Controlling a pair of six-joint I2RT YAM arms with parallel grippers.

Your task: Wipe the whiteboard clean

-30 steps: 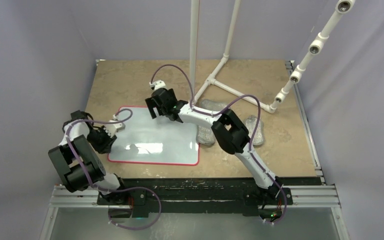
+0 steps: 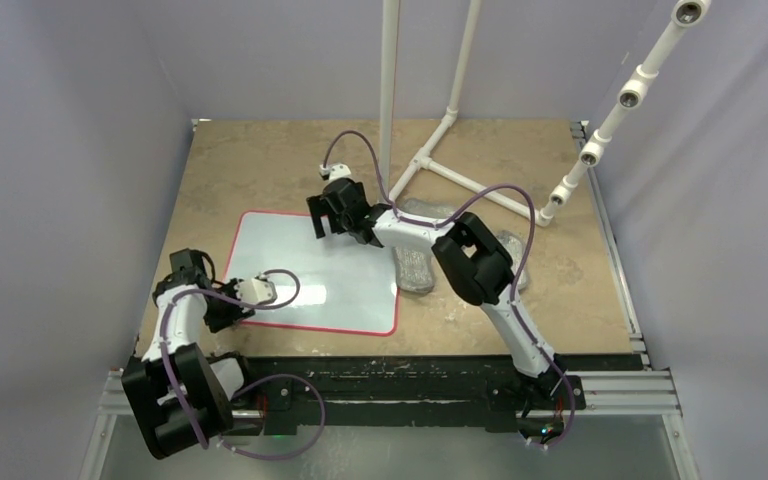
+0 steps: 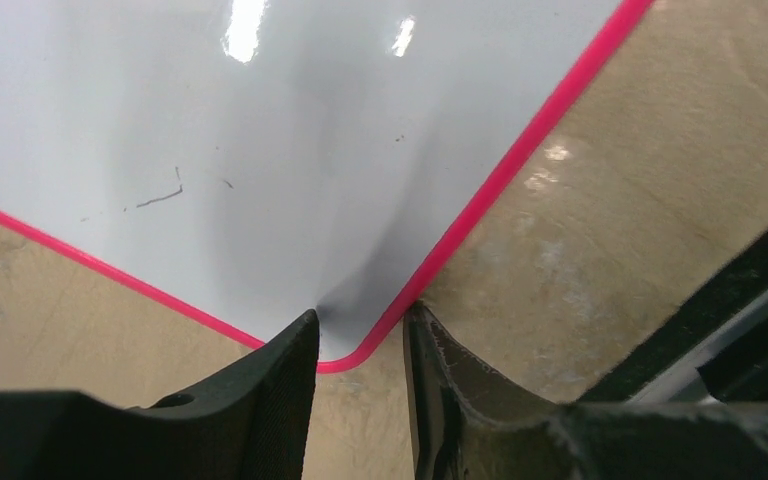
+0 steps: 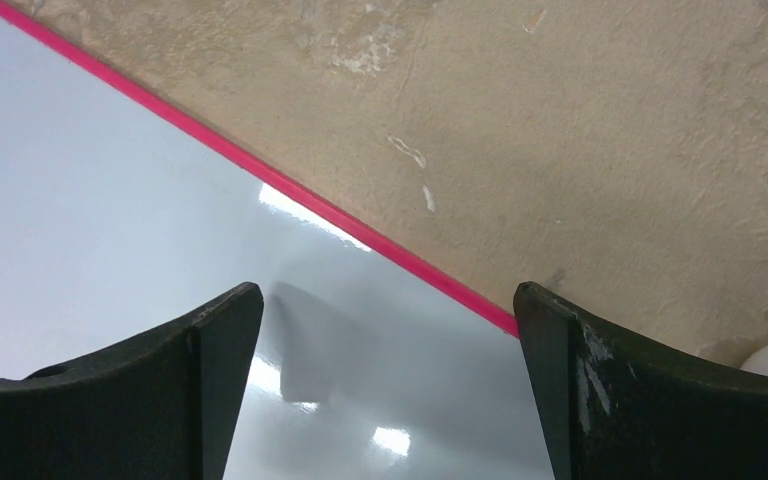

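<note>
The whiteboard, white with a red rim, lies flat on the table's left half. A short dark marker stroke and a few small specks show near one edge in the left wrist view. My left gripper stands part open at a corner of the board, the red rim passing between its fingertips in view; contact cannot be told. Over the board's far edge hangs my right gripper, wide open with nothing between its fingers. I see no eraser in any view.
Grey, lumpy bags lie against the board's right side, and another bag sits farther right. White pipes stand behind the right arm. Bare table extends at the far right.
My left arm has moved right and toward the front edge, bringing its gripper over the board's near-left corner. The right gripper has shifted slightly right. The board has stayed put.
</note>
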